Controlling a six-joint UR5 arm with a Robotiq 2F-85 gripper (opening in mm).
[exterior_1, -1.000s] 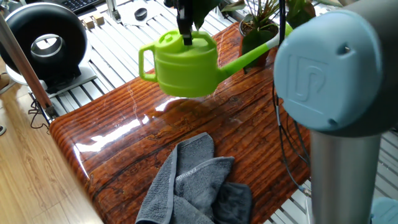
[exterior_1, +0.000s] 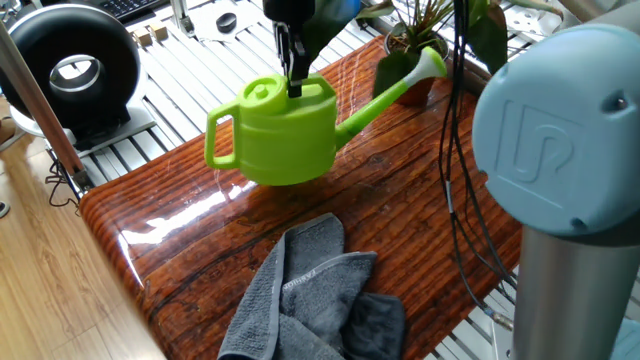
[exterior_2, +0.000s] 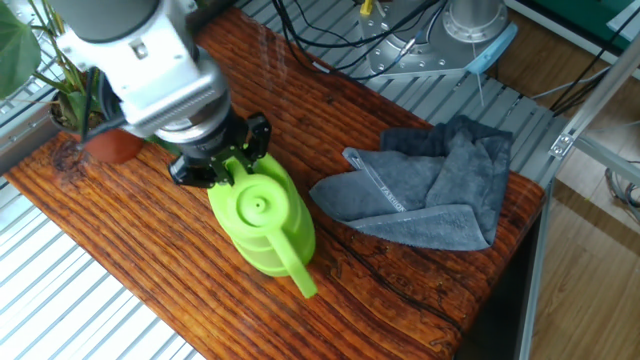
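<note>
A bright green watering can (exterior_1: 287, 140) is held upright by my gripper above the wooden table, its spout pointing toward the plant. In exterior view 2 the can (exterior_2: 262, 225) is seen from above, its side handle toward the lower right. My gripper (exterior_2: 222, 165) is right over the can's top handle, its dark fingers to either side of it. From exterior view 1, the gripper (exterior_1: 294, 88) reaches down to the can's top and is closed on its top handle. The can partly hides the fingertips.
A grey towel (exterior_1: 310, 295) lies crumpled on the table; the same towel (exterior_2: 430, 185) is clear of the can. A potted plant (exterior_1: 415, 50) stands at the table's far edge, near the spout. Black cables (exterior_1: 455, 180) hang beside the arm. The table's left part is bare.
The can has come down and slightly left in exterior view 1, with my gripper lowering along with it. The fingers have stayed closed on the can's top handle. The towel has not moved.
</note>
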